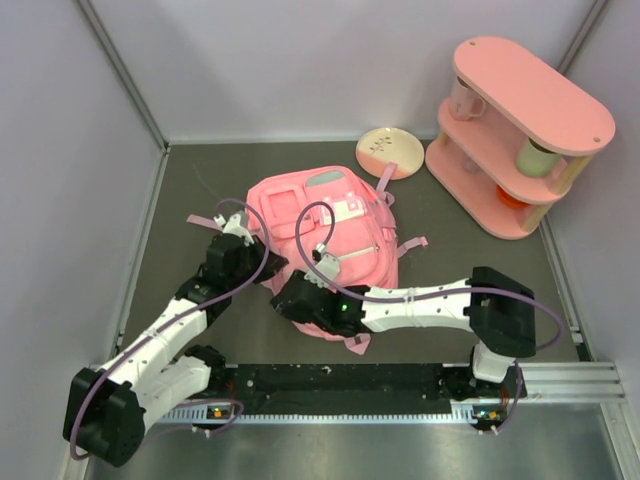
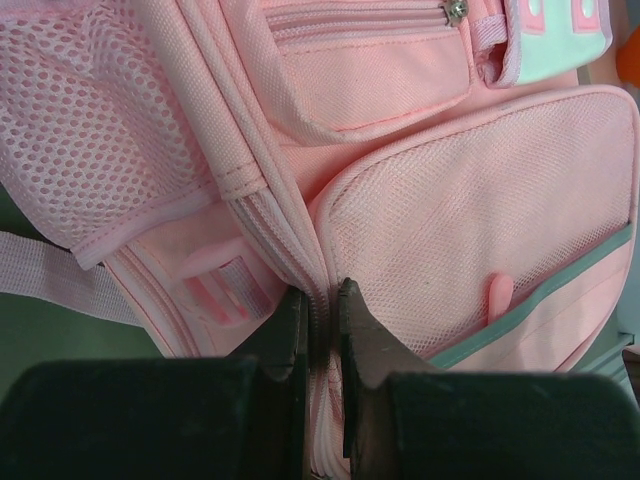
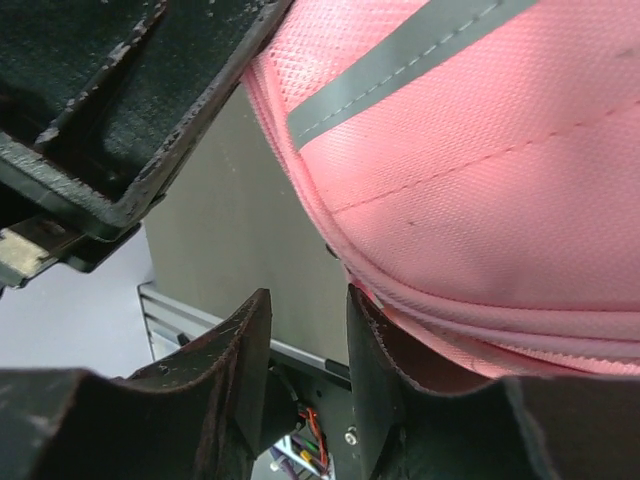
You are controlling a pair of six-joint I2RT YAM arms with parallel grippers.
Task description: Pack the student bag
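Note:
The pink student bag (image 1: 291, 206) lies flat on the dark table with its front pockets facing up. My left gripper is shut on the seamed side edge (image 2: 275, 225) of the bag, and the fabric runs between its fingers. At the bag's lower left edge, my right gripper stands part open with its fingers apart. Only a gap with table behind shows between them. The bag's piped rim (image 3: 318, 208) passes just beyond the right-hand finger (image 3: 385, 365); whether they touch is unclear.
A round plate (image 1: 390, 152) lies at the bag's back right corner. Further right stands a pink shelf (image 1: 535, 95) holding a pink cup (image 1: 466, 101), a green cup (image 1: 537, 158) and an orange item (image 1: 511, 198). Close together, both arms crowd the bag's left side.

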